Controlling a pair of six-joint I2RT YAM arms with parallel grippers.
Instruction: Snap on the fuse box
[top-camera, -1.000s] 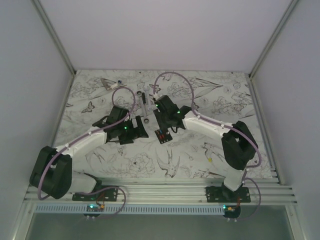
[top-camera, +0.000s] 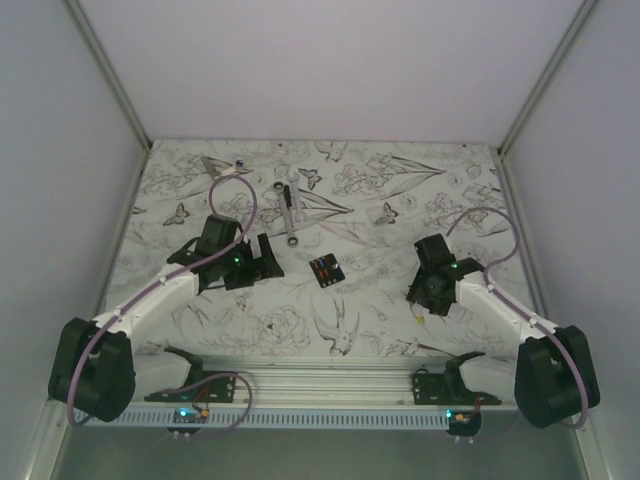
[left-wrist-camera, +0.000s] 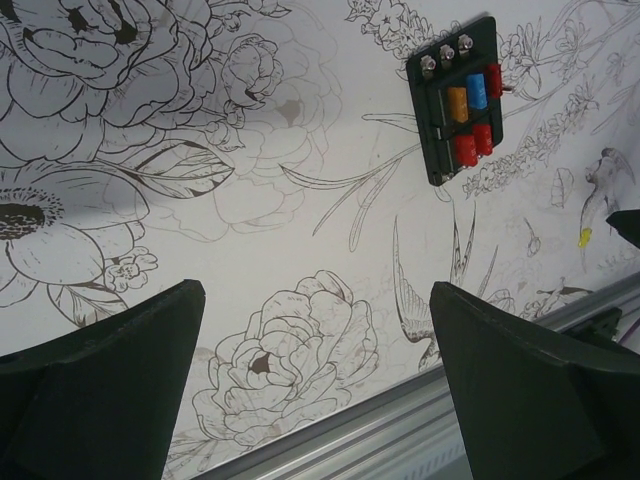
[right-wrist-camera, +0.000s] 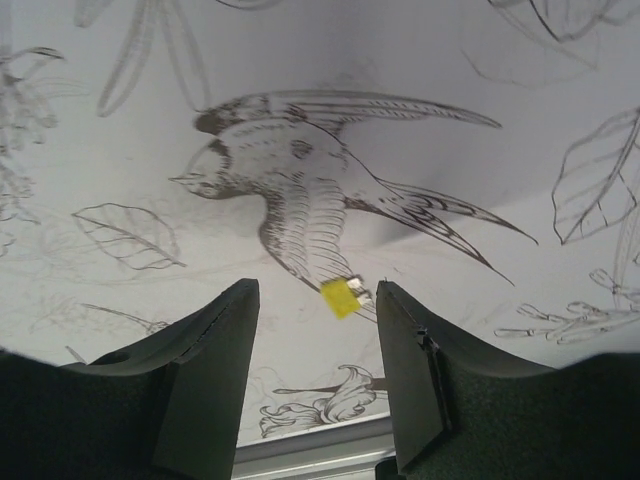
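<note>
The black fuse box (top-camera: 326, 270) lies on the patterned table at the middle. In the left wrist view the fuse box (left-wrist-camera: 440, 130) shows red, blue and orange fuses and silver posts. My left gripper (top-camera: 268, 258) stands open just left of it, empty. My right gripper (top-camera: 418, 295) is to its right, low over the table. In the right wrist view the right gripper is open, with a small yellow piece (right-wrist-camera: 340, 297) on the table between and beyond its fingertips.
Wrenches (top-camera: 286, 215) and other tools lie behind the fuse box toward the back left. The rest of the table is largely clear, with rails along the front edge.
My right arm has moved away from the fuse box to the right and front. The left arm has shifted slightly left.
</note>
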